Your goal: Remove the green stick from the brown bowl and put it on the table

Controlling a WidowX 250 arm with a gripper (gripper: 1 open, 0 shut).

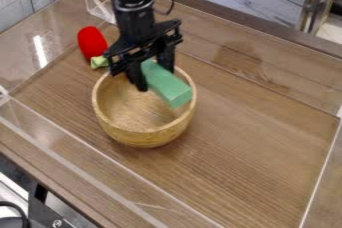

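Observation:
The green stick (167, 85) is lifted above the right part of the brown bowl (112, 119), its lower end over the bowl's inside near the right rim. My black gripper (143, 67) is shut on the stick's upper end, reaching in from the top of the view. The bowl stands upright on the wooden table, its bottom bare where it shows. The fingers partly hide the stick's upper end and the bowl's back rim.
A red object (91, 42) stands behind the bowl to the left, with a small pale green piece (99, 62) beside it. The wooden table (261, 122) is clear to the right and in front. A wall borders the back left.

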